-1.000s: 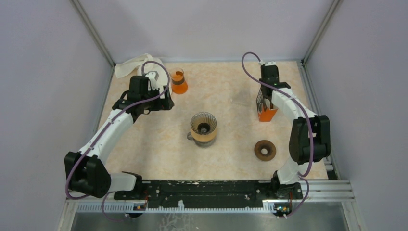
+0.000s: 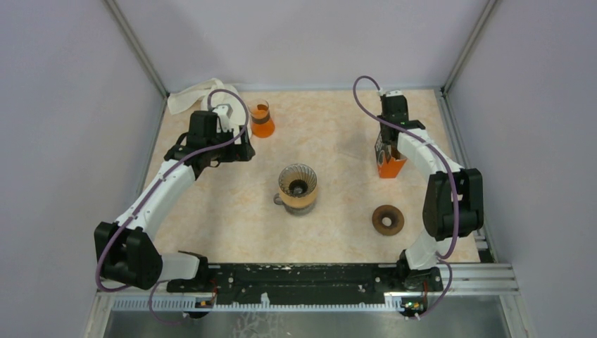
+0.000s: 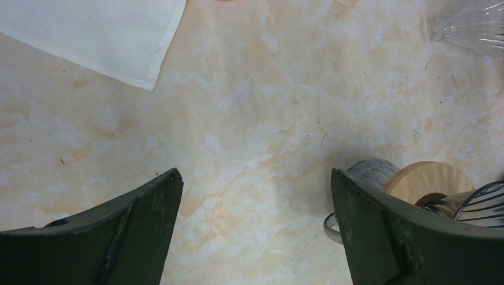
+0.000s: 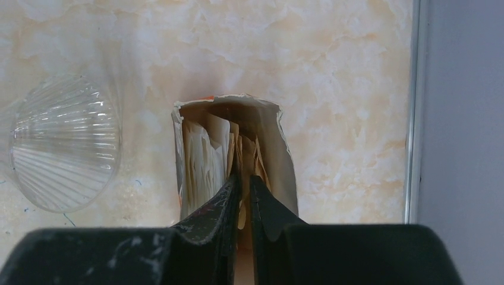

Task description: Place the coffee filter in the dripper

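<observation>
An orange box [image 2: 389,166] of paper filters [image 4: 202,160] stands at the right. My right gripper is down in its opening, fingertips close together among the brown filters; whether paper is between them is unclear. The glass dripper with wooden collar [image 2: 297,198] sits on a carafe at the table's centre; the left wrist view shows its collar [image 3: 410,181]. My left gripper is open above the left of the table, nothing between its fingers.
An orange glass [image 2: 262,125] and white cloth [image 3: 89,35] lie at back left, a brown ring [image 2: 387,229] at front right, a clear plastic piece [image 4: 62,142] left of the box. Walls border the table.
My right gripper has shifted very slightly in the box; otherwise little differs.
</observation>
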